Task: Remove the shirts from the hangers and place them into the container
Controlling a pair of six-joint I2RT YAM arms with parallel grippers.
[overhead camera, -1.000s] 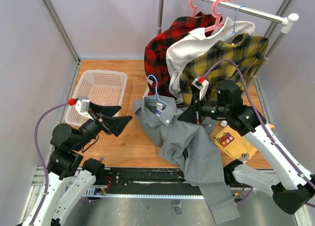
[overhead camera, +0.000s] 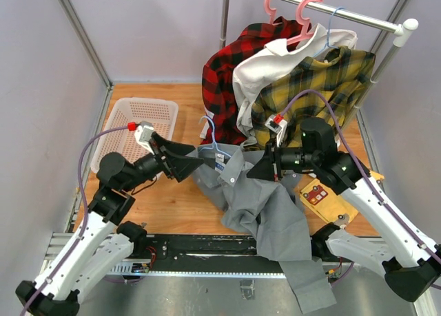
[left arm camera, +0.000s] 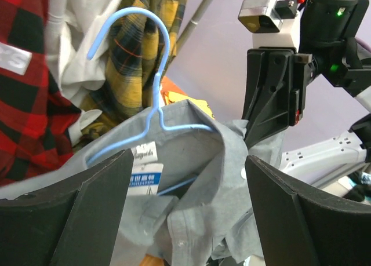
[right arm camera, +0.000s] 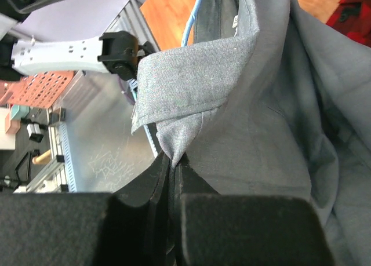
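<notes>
A grey shirt (overhead camera: 269, 209) hangs over the front of the table, its sleeve dangling past the edge. The blue hanger (overhead camera: 211, 131) is still inside its collar; in the left wrist view the hanger (left arm camera: 159, 75) shows its hook upward and its shoulders running into the cloth. My right gripper is shut on the shirt's fabric, close to the collar. At the collar's left side, my left gripper (overhead camera: 196, 163) is part open. In its own view, the left fingers (left arm camera: 87, 214) stand apart with the shirt and hanger ahead between them; whether they touch cloth is unclear.
A white basket (overhead camera: 145, 109) sits at the back left. Red plaid, white and yellow plaid shirts hang from the rack rail (overhead camera: 344, 13) behind. A folded yellow cloth (overhead camera: 331, 202) lies at the right, partly behind my right arm.
My left gripper has moved right, up to the collar. The hanger's hook has shifted left and down a little, and the collar has changed shape. My right gripper has barely moved.
</notes>
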